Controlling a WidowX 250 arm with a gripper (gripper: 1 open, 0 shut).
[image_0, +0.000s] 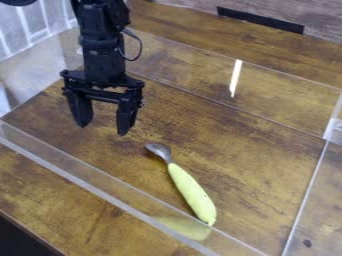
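My black gripper (102, 116) hangs at the upper left over the wooden surface, its two fingers spread open with nothing between them. Right of it and lower lies a long pale yellow-green object (190, 192), angled toward the bottom right, with a small grey spoon-like tip (158, 150) at its upper end. The gripper is apart from it.
Clear plastic walls (325, 180) border the wooden work area (254, 140) on its sides and front. The back and right of the area are clear. A thin white strip (235, 78) shows near the back.
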